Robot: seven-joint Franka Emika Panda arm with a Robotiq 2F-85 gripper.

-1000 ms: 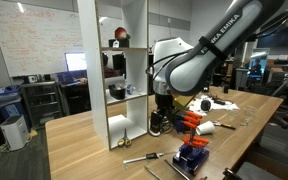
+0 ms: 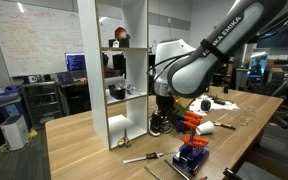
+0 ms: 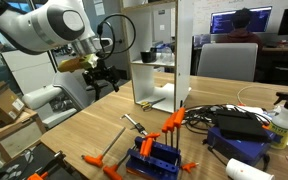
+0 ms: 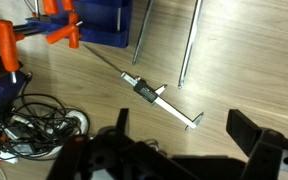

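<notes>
My gripper is open over the wooden table, its dark fingers wide apart and nothing between them. Ahead of them in the wrist view lies a digital caliper (image 4: 160, 97), silver with a dark display block. Two thin metal rods (image 4: 191, 42) rest beyond it. At the upper left of that view is a blue holder (image 4: 106, 16) with orange-handled tools (image 4: 65, 31). In exterior view 2 the gripper (image 3: 99, 75) hangs well above the tabletop, clear of the caliper.
A tall white shelf unit (image 2: 115, 115) stands on the table, with dark pots on its levels. Black cables (image 4: 44, 125) lie coiled to the left in the wrist view. A spray bottle (image 3: 283, 115) and a blue bin (image 3: 234, 147) occupy the right of exterior view 2.
</notes>
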